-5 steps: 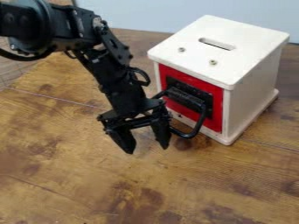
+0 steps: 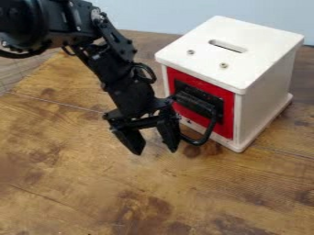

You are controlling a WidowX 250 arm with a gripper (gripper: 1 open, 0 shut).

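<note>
My black gripper (image 2: 152,143) hangs open over the wooden table, fingers pointing down, with nothing seen between them. It is in front and to the left of a white box (image 2: 263,101) that has a red front panel (image 2: 225,100), a slot and two round fittings on top. A black fixture with a loop handle (image 2: 214,119) is on the red panel, its lower end just right of my gripper. Whether the gripper touches the handle is unclear.
The wooden table (image 2: 86,184) is clear in the foreground and on the left. A pale wall runs behind the box.
My gripper has shifted very slightly, its fingers a little higher than a second ago. The box and handle look unchanged.
</note>
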